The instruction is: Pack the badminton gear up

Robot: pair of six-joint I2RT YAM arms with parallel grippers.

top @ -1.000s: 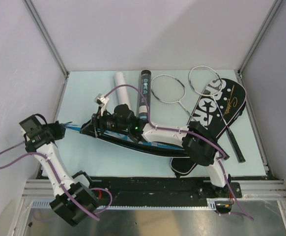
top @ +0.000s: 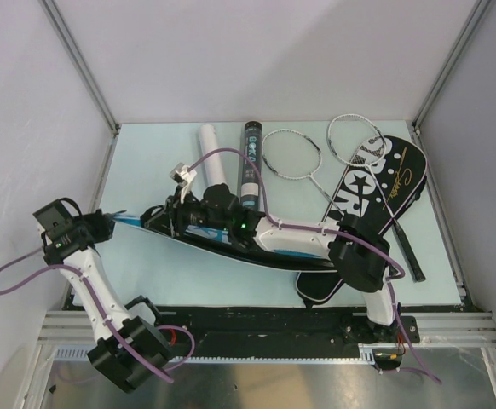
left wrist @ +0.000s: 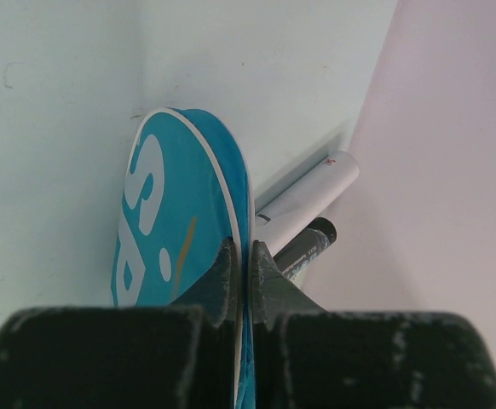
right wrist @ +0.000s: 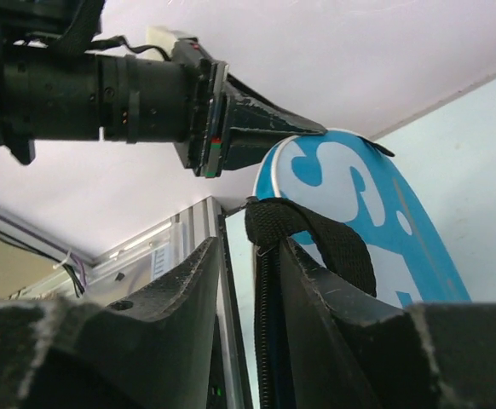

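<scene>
The long blue-and-black bag stretches across the table, blue side with white lettering visible in the left wrist view. At its left end my left gripper is shut on the bag's piped edge. My right gripper is over the bag, a little to the right of that end. In the right wrist view its fingers stand apart, with a black zip running below between them. A black strap loop lies at the fingertips; contact cannot be judged. My right arm covers much of the bag from above.
A white tube and a black tube lie at the back. Two rackets lie on the right, one partly over a black racket cover. The table's left front is clear.
My right gripper has shifted slightly to the right along the bag, and the black strap end now shows to its left. The left gripper has stayed in place.
</scene>
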